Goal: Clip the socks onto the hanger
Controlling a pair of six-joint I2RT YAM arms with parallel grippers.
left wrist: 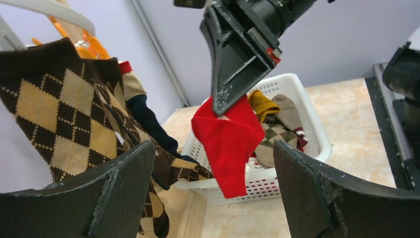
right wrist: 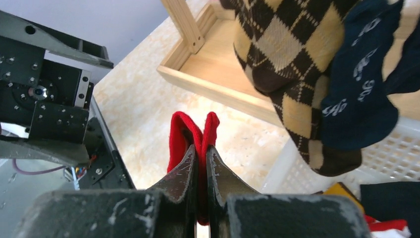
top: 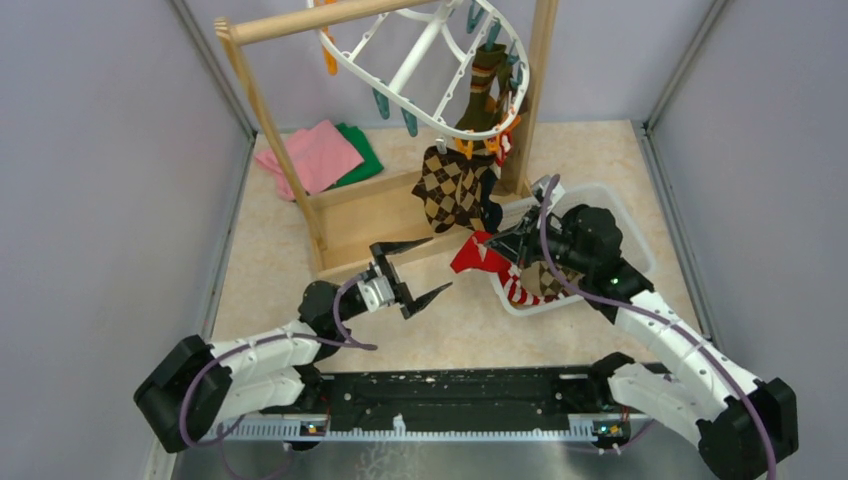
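Note:
A red sock (left wrist: 225, 148) is pinched in my shut right gripper, lifted at the front-left of the white basket (top: 630, 240); in the left wrist view it dangles below the fingers. My open left gripper (top: 438, 268) faces it from the left, fingers empty. Argyle socks (top: 450, 185) and a dark navy sock (right wrist: 359, 99) hang from the white hanger (top: 410, 60) by clips, orange ones (top: 465, 147) among them. Other teal clips (top: 380, 100) on the hanger hold nothing. More socks lie in the basket.
The wooden stand (top: 355, 200) carries the hanger. Pink cloth (top: 320, 155) and green cloth (top: 365, 165) lie at the back left. The table (top: 430, 330) is clear at front centre. The hanging socks are close to both grippers.

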